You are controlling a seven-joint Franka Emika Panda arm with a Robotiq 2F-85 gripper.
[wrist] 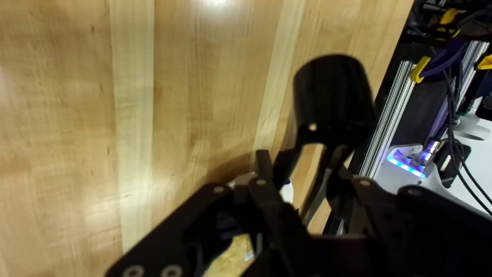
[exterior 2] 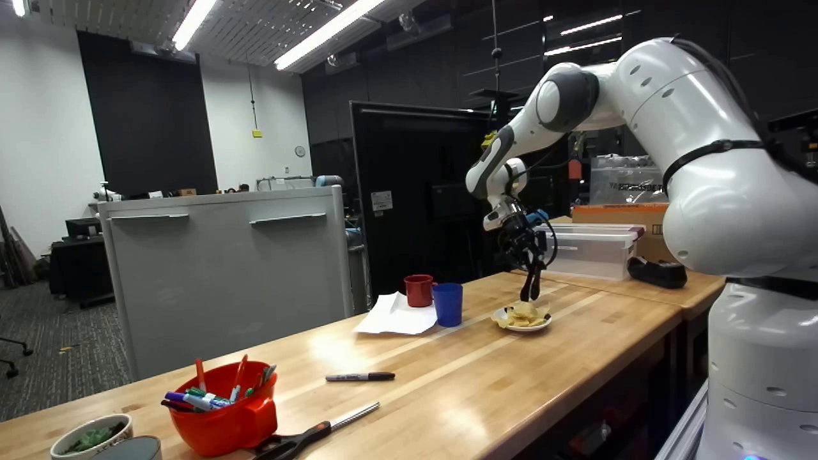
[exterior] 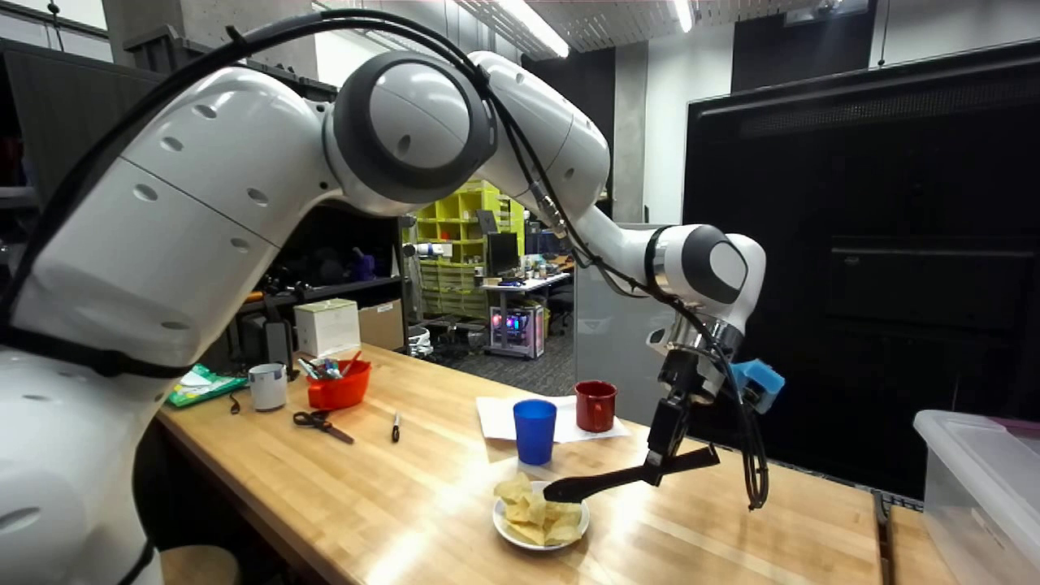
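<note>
A long black utensil [exterior: 600, 482], seemingly tongs, is clasped in my gripper [exterior: 659, 466], which is shut on its middle. One end reaches left over the edge of a white plate [exterior: 503, 526] of yellow chips [exterior: 531, 513]; whether it touches the chips I cannot tell. From exterior view 2, the utensil [exterior 2: 526, 289] points down just above the chips [exterior 2: 524, 313]. In the wrist view the utensil's rounded black end [wrist: 334, 94] rises past my gripper, whose fingers hide most of the plate.
Beyond the plate stand a blue cup [exterior: 534, 432] and a red mug [exterior: 595, 405], near white paper [exterior: 495, 418]. Farther left lie a marker [exterior: 396, 428], scissors [exterior: 322, 425] and a red pen holder [exterior: 339, 387]. A clear bin [exterior: 975, 487] stands at the right. Table right of the plate is bare.
</note>
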